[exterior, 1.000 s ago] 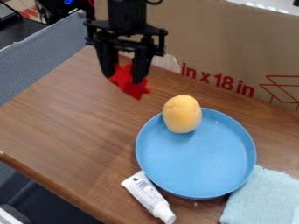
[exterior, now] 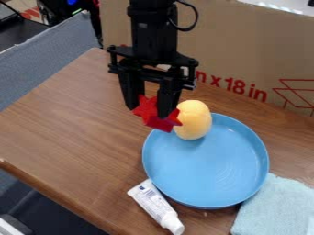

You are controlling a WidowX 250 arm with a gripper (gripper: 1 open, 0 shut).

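Observation:
My gripper [exterior: 150, 99] is shut on a red star-shaped object [exterior: 159, 116], held above the wooden table at the upper-left edge of the blue plate [exterior: 215, 170]. A yellow egg-shaped object [exterior: 196, 121] sits upright on the back of the plate, just right of the red piece and partly behind it.
A white tube [exterior: 156, 207] lies at the front, left of the plate. A pale blue cloth [exterior: 276, 213] is at the lower right. A cardboard box [exterior: 252, 53] stands along the back. The left part of the table [exterior: 68, 128] is clear.
My gripper has moved right and down with the red object, from over bare table to beside the yellow object at the plate's edge.

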